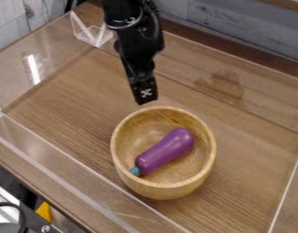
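A purple eggplant-like object (163, 150) with a teal tip lies inside a round tan bowl (201, 173) in the lower middle. The black gripper (141, 91) hangs above and behind the bowl, just past its back rim as seen here, with nothing visible in it. Its fingers point down and look apart, though dark and small.
The wooden table (60, 109) is clear to the left of the bowl and to the right toward the back. Raised edges run along the back and sides. Some clear plastic sits at the back left, and dark cables lie at the lower left corner.
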